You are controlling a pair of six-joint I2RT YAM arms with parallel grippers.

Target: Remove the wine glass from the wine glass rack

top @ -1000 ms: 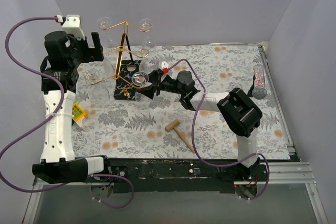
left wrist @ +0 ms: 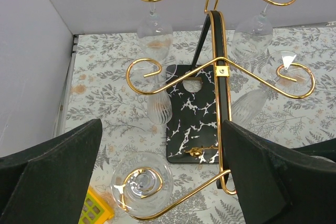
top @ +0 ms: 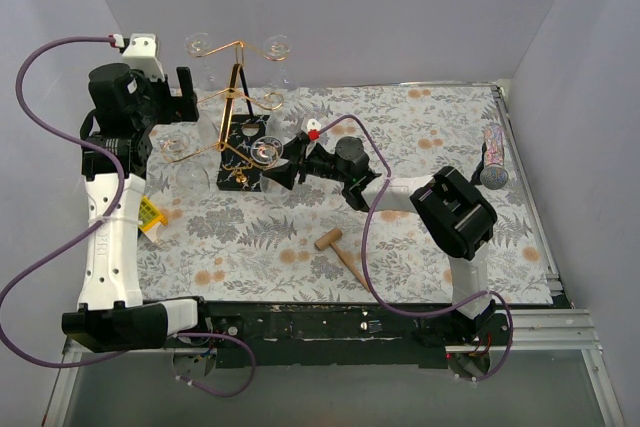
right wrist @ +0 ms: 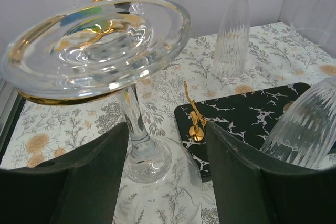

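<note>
A gold wine glass rack (top: 228, 92) on a black marble base (left wrist: 191, 119) holds several inverted glasses. My right gripper (top: 288, 162) is at the rack's lower right arm, shut on a wine glass (right wrist: 157, 182); in the right wrist view its fingers flank the stem and bowl below the glass foot, which still sits at the gold wire. My left gripper (top: 180, 92) stands open at the rack's upper left, its wide fingers empty in the left wrist view.
A wooden mallet (top: 340, 255) lies in front of the rack, a yellow object (top: 150, 217) at the left, and a can (top: 493, 157) at the right edge. The right part of the patterned table is mostly clear.
My left arm has shifted slightly down and right in the top view. My right gripper has moved very slightly; the glasses look unchanged.
</note>
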